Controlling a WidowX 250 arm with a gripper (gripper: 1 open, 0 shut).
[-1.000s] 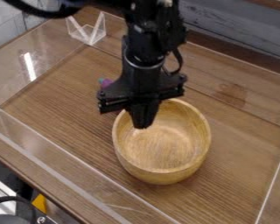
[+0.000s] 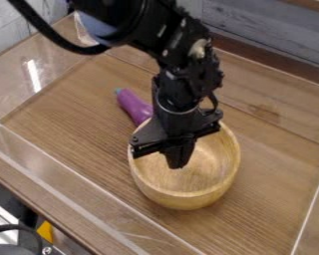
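A round pale wooden bowl (image 2: 182,184) sits on the wooden tabletop in the middle of the camera view. My black gripper (image 2: 175,154) hangs down over the bowl's upper part, its fingers shut, with nothing seen between them. Behind the bowl, to the left of my gripper, lies a purple elongated object (image 2: 132,106), partly hidden by the arm and bowl.
The wooden tabletop (image 2: 69,139) is clear to the left and right of the bowl. A light panelled wall (image 2: 275,40) runs along the back. A dark cable and a yellow item (image 2: 45,228) show at the lower left, off the table.
My gripper has shifted slightly toward the camera and down over the bowl, and the purple object shows more. The bowl has stayed about where it was.
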